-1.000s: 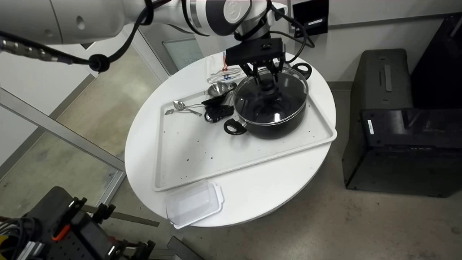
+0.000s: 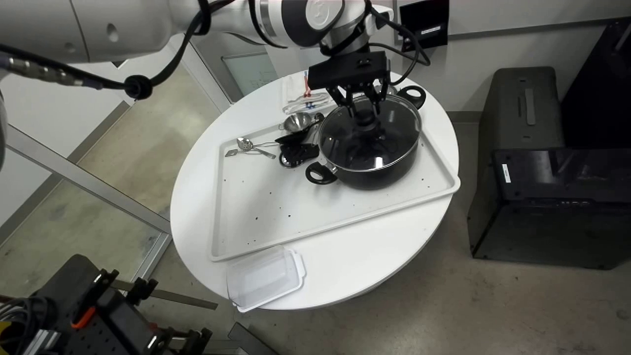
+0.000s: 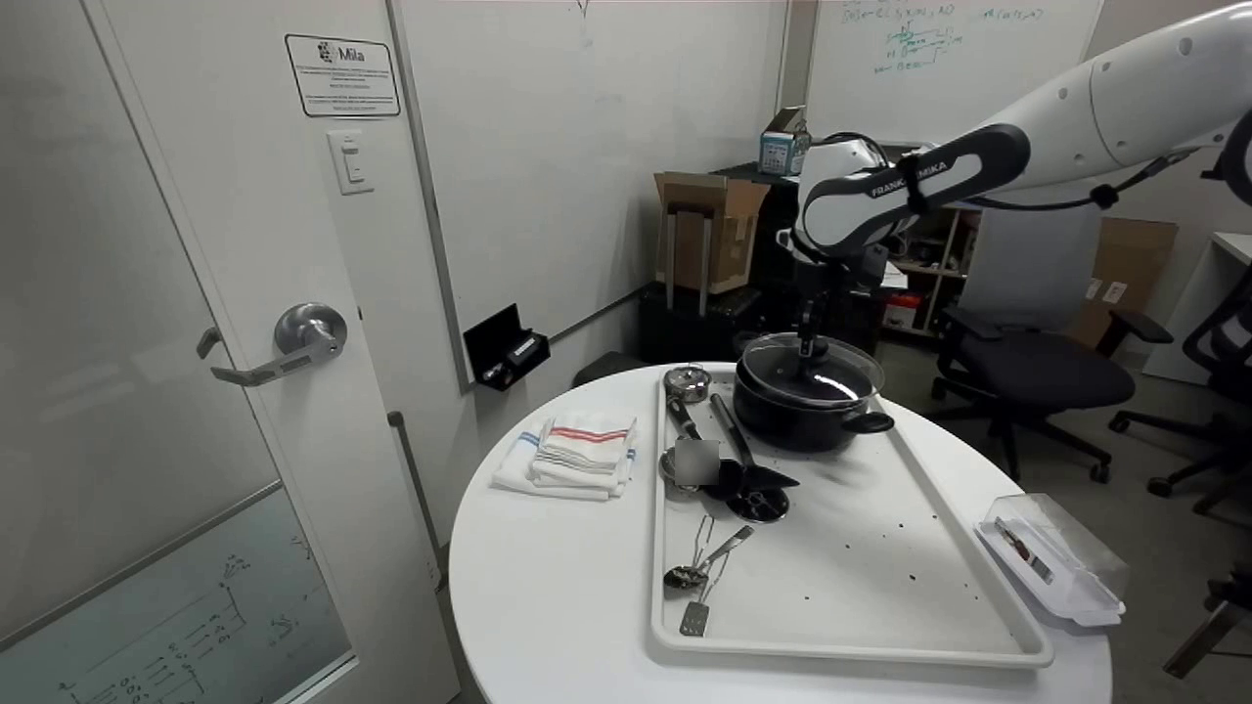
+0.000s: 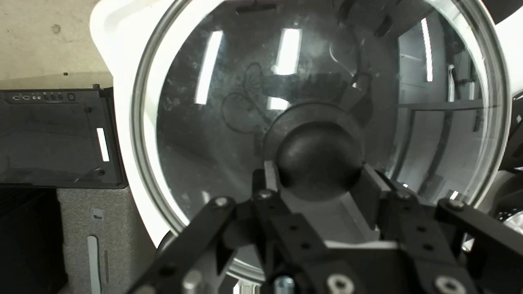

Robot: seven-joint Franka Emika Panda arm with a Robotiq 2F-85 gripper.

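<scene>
A black pot (image 2: 378, 177) with two loop handles stands at the far end of the white tray (image 2: 248, 230). Over its mouth is a clear glass lid (image 4: 206, 127) with a metal rim; in exterior view 2 the lid (image 3: 851, 374) looks slightly off-centre, and I cannot tell whether its rim is seated all round. My gripper is shut on the round black knob (image 4: 318, 147) at the lid's middle, one finger on each side. From above, the gripper (image 2: 365, 111) points down onto the lid.
Black utensils (image 2: 298, 151), a small metal strainer (image 2: 297, 122) and metal spoons (image 2: 251, 145) lie beside the pot. Folded towels (image 3: 575, 456) rest on the table. A clear-lidded container (image 2: 266, 278) sits at the table edge. Much of the tray is bare.
The lid sits very slightly lower in exterior view 1, its front rim and reflection shifted down a little. The gripper is nearly still; the pot has stayed in place.
</scene>
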